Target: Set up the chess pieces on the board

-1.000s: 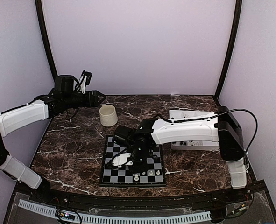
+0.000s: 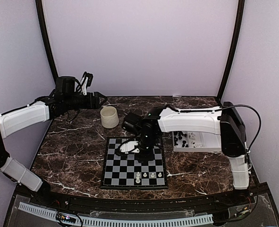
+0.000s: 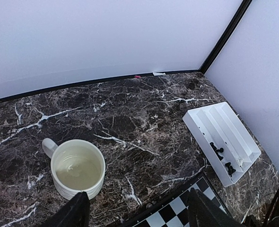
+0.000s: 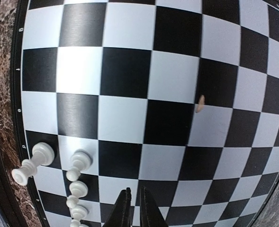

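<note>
The checkered chessboard point(image 2: 112, 169) lies at the front middle of the table. Several white pieces stand along its front right part; in the right wrist view they include a taller piece point(image 4: 44, 153) and pawns such as this white pawn point(image 4: 81, 161). Over the board hangs my right gripper, its fingers slightly apart with nothing between them. My left gripper is wide open and empty, up at the left near the cup, well away from the board. The right arm hides part of the board in the top view.
A white compartment tray point(image 2: 198, 149) at the right holds black pieces point(image 2: 180, 138) and white pieces point(image 2: 194, 138). The pale cup point(image 2: 109, 117) stands behind the board. A small tan spot point(image 4: 200, 103) shows on the board. Table left of the board is clear.
My right gripper has drawn back from the front row of white pieces, up and toward the rear of the board. A white pawn it had covered now shows there. The left arm is unmoved.
</note>
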